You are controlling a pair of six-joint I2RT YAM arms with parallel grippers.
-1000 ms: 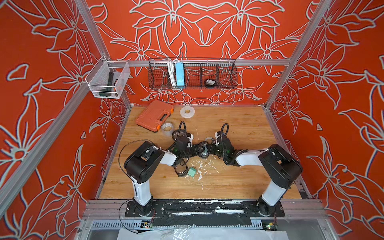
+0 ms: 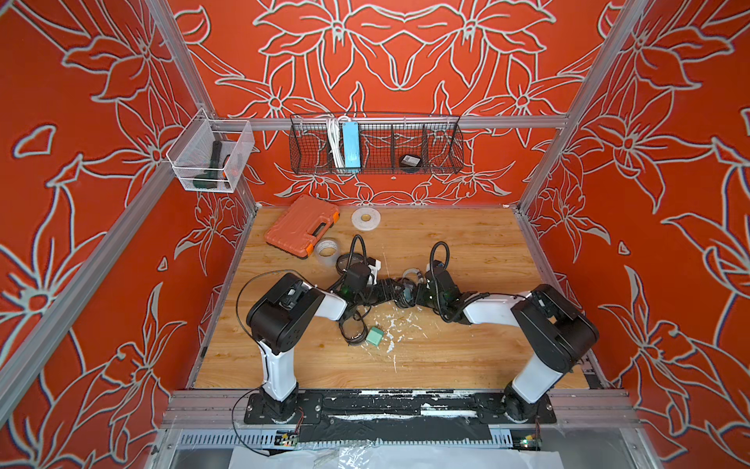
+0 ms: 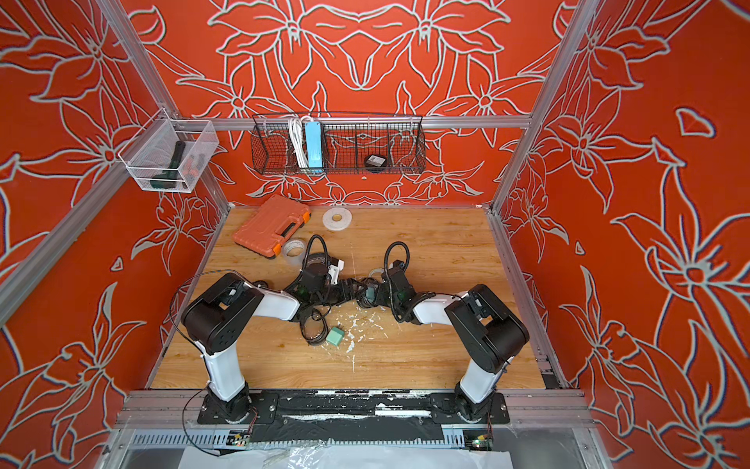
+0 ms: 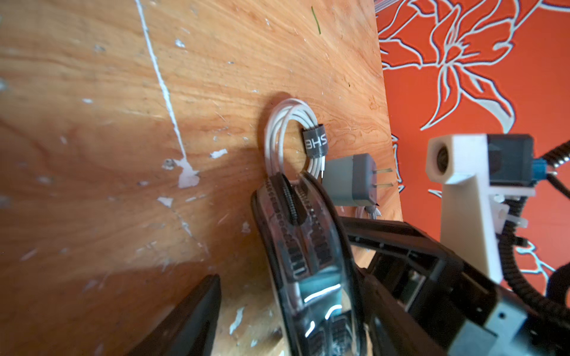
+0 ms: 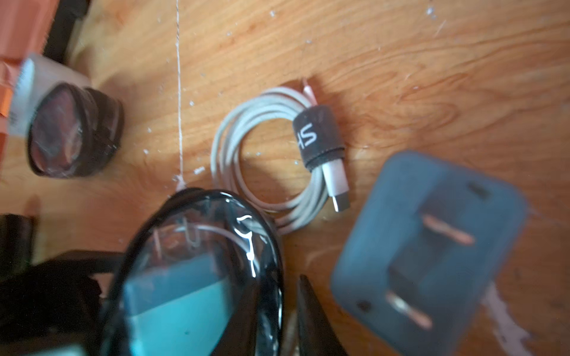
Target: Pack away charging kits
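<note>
A clear zip pouch with a black rim (image 5: pixel 172 302) stands on edge between my two grippers; something teal shows through its side. In the left wrist view, my left gripper is open, its fingers on either side of the pouch. My right gripper has its fingers a little apart, the pouch's rim between them and a gap at one side. Just beyond the pouch lies a coiled white cable (image 5: pixel 231 136) with a dark strap. Beside the cable is a grey plug charger (image 5: pixel 380 237), prongs showing.
A second black-rimmed pouch (image 5: pixel 56 130) lies further off. Near the left arm are a black round case (image 2: pixel 354 332) and a small green charger block (image 2: pixel 375 336). An orange toolbox (image 2: pixel 300 225) and tape rolls (image 2: pixel 365 218) stand behind. The table's right rear is clear.
My right gripper has moved slightly right, and the pouch between the grippers also sits a little further right. The left arm has shifted only slightly.
</note>
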